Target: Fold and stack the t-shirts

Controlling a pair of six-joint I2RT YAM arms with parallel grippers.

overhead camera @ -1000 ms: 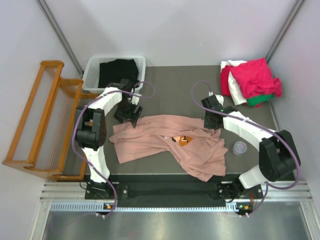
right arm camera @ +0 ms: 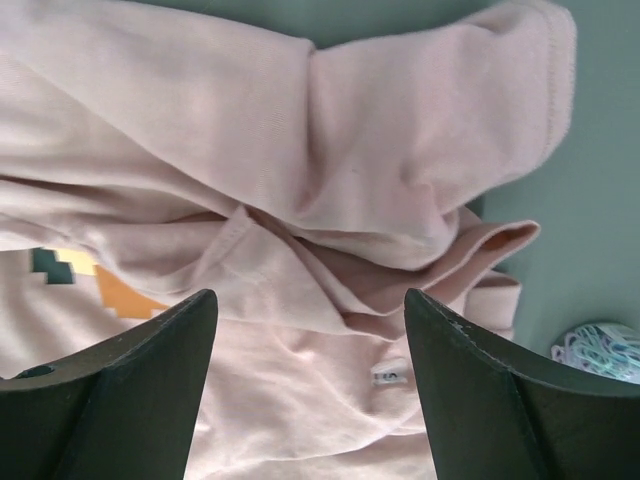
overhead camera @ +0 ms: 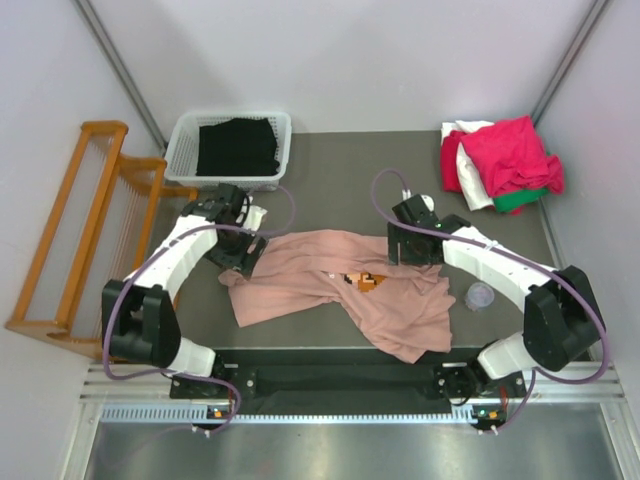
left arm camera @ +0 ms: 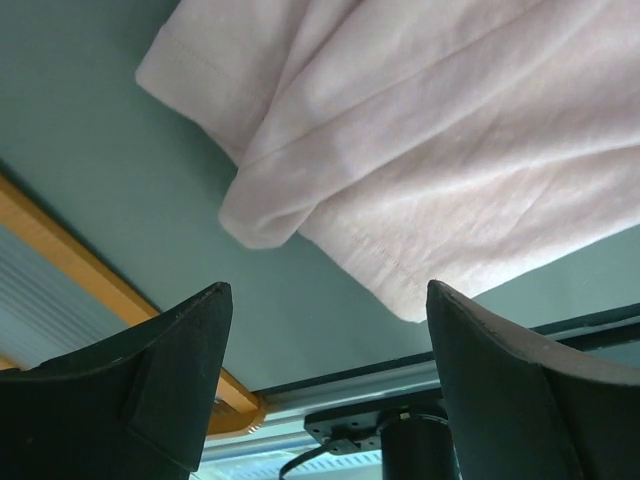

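Observation:
A crumpled pink t-shirt (overhead camera: 330, 260) with an orange print lies spread across the middle of the table, seen close in both wrist views. My left gripper (overhead camera: 250, 258) hangs over the shirt's left end; in the left wrist view its fingers (left arm camera: 150, 390) stand apart with nothing between them. My right gripper (overhead camera: 410, 250) is over the shirt's right end, open, with folds below it in the right wrist view.
A white basket (overhead camera: 182, 150) with dark cloth stands back left, a wooden rack (overhead camera: 60, 280) at left. A pile of red, white and green clothes (overhead camera: 505, 160) sits back right. A round translucent object (overhead camera: 479, 296) lies right of the shirt.
My left arm has swung toward the near left, its gripper now lower and further left over the shirt's end. My right gripper has moved slightly left and toward the front.

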